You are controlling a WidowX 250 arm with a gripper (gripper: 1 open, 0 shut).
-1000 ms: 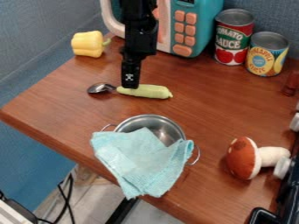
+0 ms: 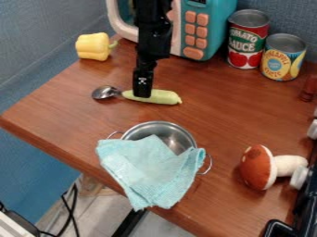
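Note:
The black gripper (image 2: 143,85) points straight down over a pale yellow-green corn or zucchini-like toy (image 2: 161,98), its tip at the toy's left part; whether the fingers are open or shut around it is not clear. A spoon (image 2: 106,93) lies at the toy's left end. In front sits a metal pot (image 2: 173,131) with a light blue cloth (image 2: 146,167) draped over its front rim.
A yellow pepper (image 2: 93,46) lies at the back left beside a toy microwave (image 2: 210,28). Two cans, tomato sauce (image 2: 246,42) and a yellow one (image 2: 283,57), stand back right. A toy mushroom (image 2: 260,168) lies front right. The table's left is otherwise clear.

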